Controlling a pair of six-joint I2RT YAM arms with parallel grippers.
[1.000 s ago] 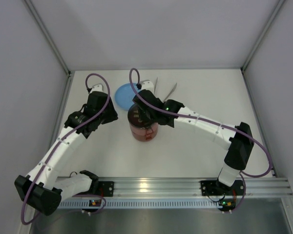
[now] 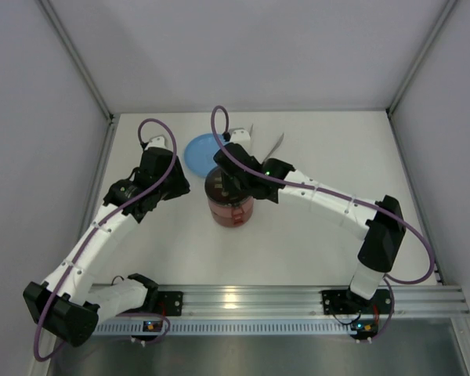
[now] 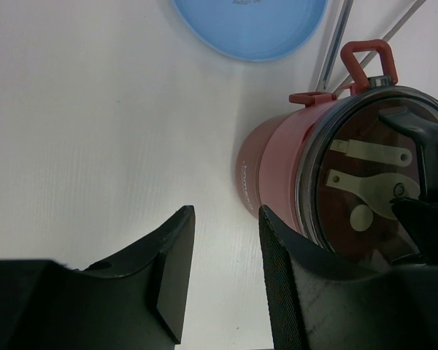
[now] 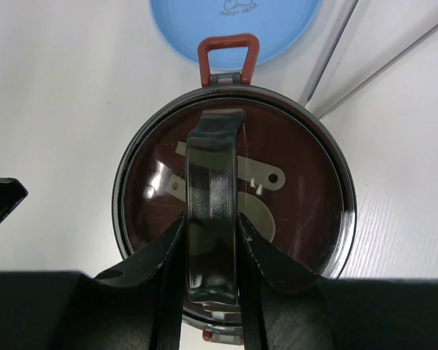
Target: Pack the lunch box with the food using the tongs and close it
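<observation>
The pink lunch box (image 2: 231,213) stands upright on the table, its dark see-through lid (image 4: 299,197) on top with pale utensils showing through it. In the right wrist view my right gripper is shut on the black handle (image 4: 212,168) of that lid. The red clasp (image 4: 256,55) at the far side stands out from the rim, and another clasp (image 4: 223,337) shows at the near side. To the left of the lunch box, apart from it, my left gripper is part open with nothing between its fingers.
A blue plate (image 2: 197,157) lies behind the lunch box. Two thin metal utensils, one of them a knife-like piece (image 2: 274,146), lie behind it to the right. The table's right side and front are clear.
The right gripper and the lid's top have shifted very slightly. The left arm shows almost no movement, and the plate stays where it was.
</observation>
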